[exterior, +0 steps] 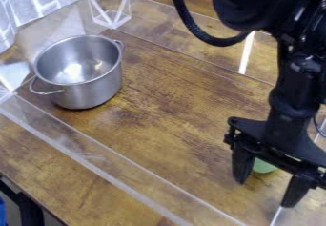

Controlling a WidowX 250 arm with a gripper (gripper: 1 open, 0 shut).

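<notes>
The black gripper (268, 173) is low at the right of the view, its two fingers pointing down over the wooden table and spread apart. Just behind it sits a green object (264, 165), mostly hidden by the gripper, so I cannot tell whether it lies between the fingers or beyond them. A steel pot (76, 72) with two side handles stands at the upper left.
Clear plastic strips (128, 173) run along the table's left side and back. The middle of the wooden table (166, 125) is bare. The table's edge shows at the lower left, and a patterned white cloth (38, 1) at the top left.
</notes>
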